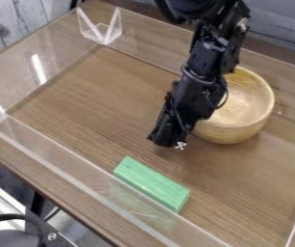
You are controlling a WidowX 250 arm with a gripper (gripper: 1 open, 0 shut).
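The black robot arm reaches down from the top, its gripper (171, 139) low over the wooden table left of a large wooden bowl (242, 102). The gripper looks shut, with nothing visible between its fingers, though it is dark and small. A green block (151, 184) lies flat at the front, below the gripper and apart from it.
A clear plastic object (100, 29) sits at the back left. Transparent strips edge the table (73, 96) at the left and front. Cables hang at the bottom left. The left and right front of the tabletop are bare.
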